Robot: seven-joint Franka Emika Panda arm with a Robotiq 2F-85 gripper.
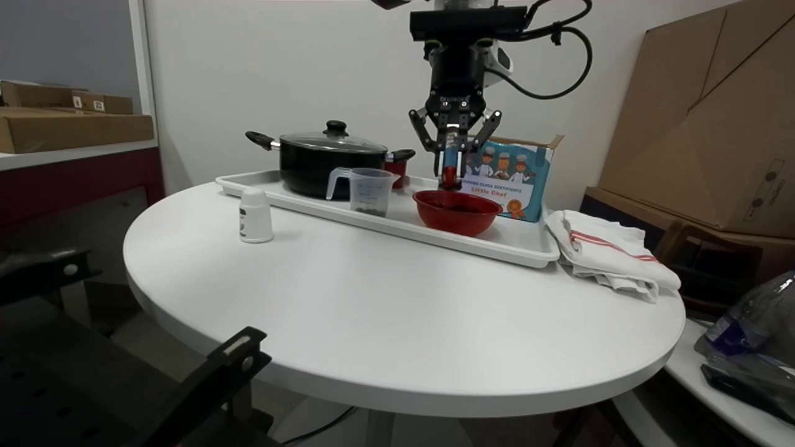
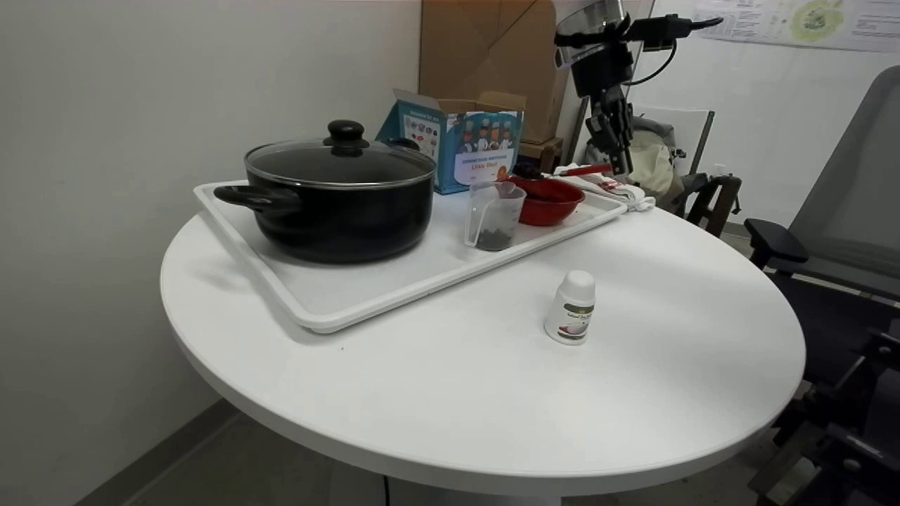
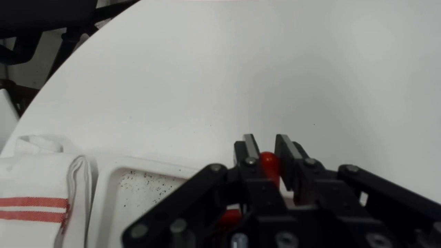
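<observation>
My gripper (image 1: 450, 175) is shut on the red handle of a utensil (image 2: 582, 171), over the red bowl (image 1: 456, 215). In exterior view 2 the handle lies nearly level, and its dark head is above the bowl's rim. Seen from the wrist, the rounded red handle end (image 3: 269, 160) sits between the two fingers. Most of the bowl is hidden behind the gripper there. Left of the bowl in exterior view 1 stands a clear measuring cup (image 1: 370, 192) with dark bits at its bottom.
A white tray (image 1: 522, 252) carries the bowl, cup, lidded black pot (image 1: 328, 167) and blue box (image 1: 514, 182). By its right end lies a folded towel (image 1: 607, 246). A white bottle (image 1: 255, 216) stands at the table's left; the front is clear.
</observation>
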